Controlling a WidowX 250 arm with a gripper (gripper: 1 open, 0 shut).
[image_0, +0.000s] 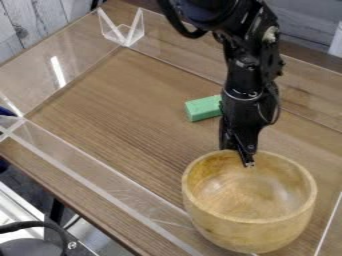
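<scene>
My gripper points down from the black arm at the rear rim of a large wooden bowl, its tips low at or just inside that rim. It looks shut; whether the thin rim is between its fingers I cannot tell. A green block lies on the table just left of the arm, behind the bowl.
The wooden table is clear across its left and middle. Clear plastic edging runs along its left and front sides. A white wire-like corner piece stands at the back left. A dark round object with cables sits at the bottom left.
</scene>
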